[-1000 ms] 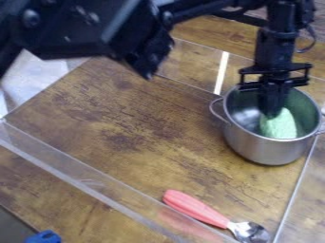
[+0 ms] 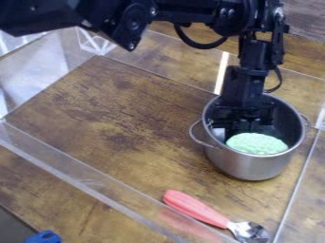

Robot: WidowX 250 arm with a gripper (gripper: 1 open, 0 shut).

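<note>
A steel pot (image 2: 244,165) with side handles stands at the right of the wooden table. Inside it lies a pale green, bumpy oval object (image 2: 259,142). My black gripper (image 2: 237,123) reaches down into the pot's back left, just behind the green object. It is shut; its fingertips are partly hidden in the dark, and I see nothing clearly held between them.
A spoon with a pink handle (image 2: 195,208) lies in front of the pot. A blue object (image 2: 42,236) sits at the bottom left. Clear plastic edges border the table, whose middle left is bare.
The arm has shifted left and lower in the pot. The green object has turned to lie flatter across the pot, apart from the fingertips. The pot has moved slightly left and toward the front.
</note>
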